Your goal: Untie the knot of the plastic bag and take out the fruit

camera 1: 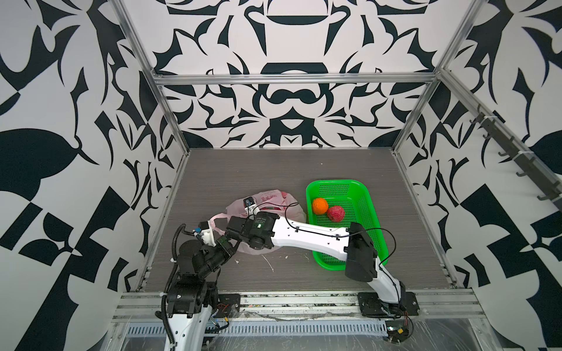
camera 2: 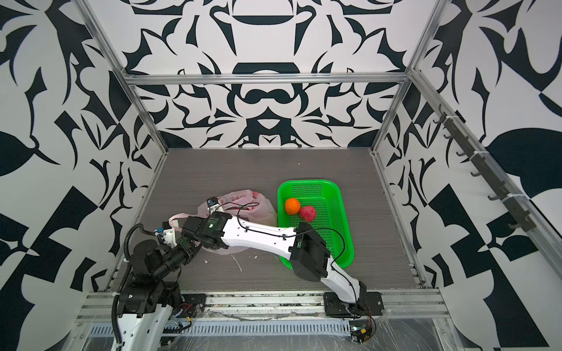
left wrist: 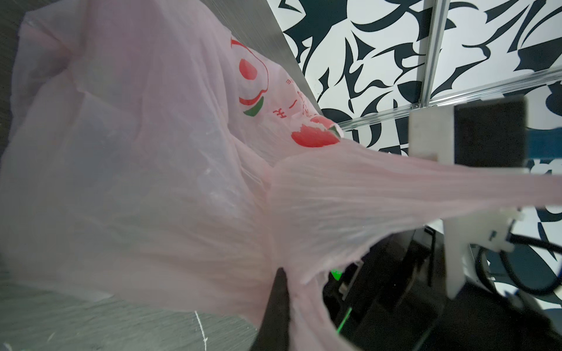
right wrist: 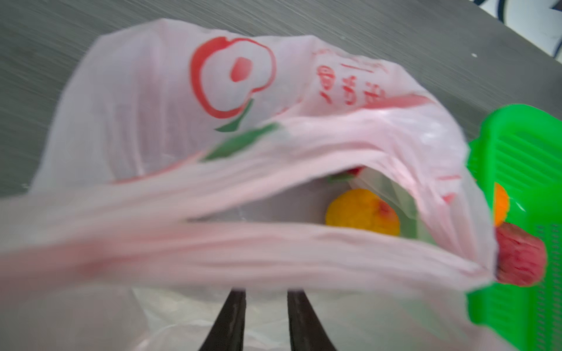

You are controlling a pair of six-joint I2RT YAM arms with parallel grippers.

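Note:
The pink plastic bag (camera 1: 269,199) lies on the table, its handle stretched to my left gripper (camera 1: 212,234), which is shut on pink plastic in the left wrist view. My right gripper reaches over the bag; its two dark fingertips show inside the opening in the right wrist view, with a gap between them and no held thing visible. A yellow fruit (right wrist: 361,211) with a reddish patch lies inside the bag, beyond those fingertips. Whether the right fingers grip any plastic I cannot tell.
A green basket (camera 1: 368,210) right of the bag holds an orange (camera 1: 319,206) and a red fruit (camera 1: 335,213). The right arm spans the basket's near part. The back of the table is clear.

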